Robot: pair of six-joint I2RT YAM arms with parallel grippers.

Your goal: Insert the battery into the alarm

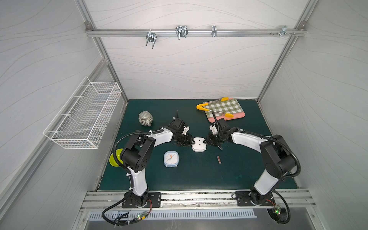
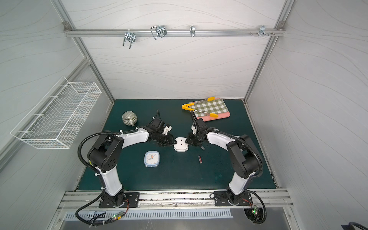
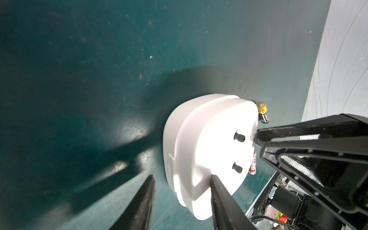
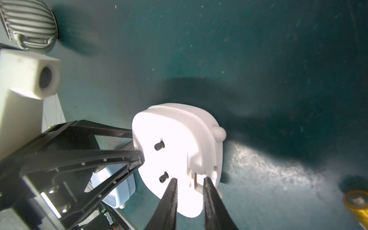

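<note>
A white alarm [image 1: 199,142] lies on the dark green table between my grippers, two small black posts on its top. In the left wrist view, my left gripper is part open at the alarm's [image 3: 195,141] near side, one finger over its edge. In the right wrist view, my right gripper is part open over the alarm's slotted side [image 4: 176,130]. A yellow-topped battery [image 3: 262,111] and a red-labelled battery [image 3: 253,164] lie beyond the alarm; the latter [image 1: 219,159] also shows in front of my right gripper.
A blue clock [image 1: 171,158] is at front left, a striped mug [image 1: 145,118] at back left, a green bowl [image 1: 115,157] at the left edge. Yellow-handled tongs [image 1: 203,107] lie on a pink tray [image 1: 239,115] with checked cloth. The front right is mostly clear.
</note>
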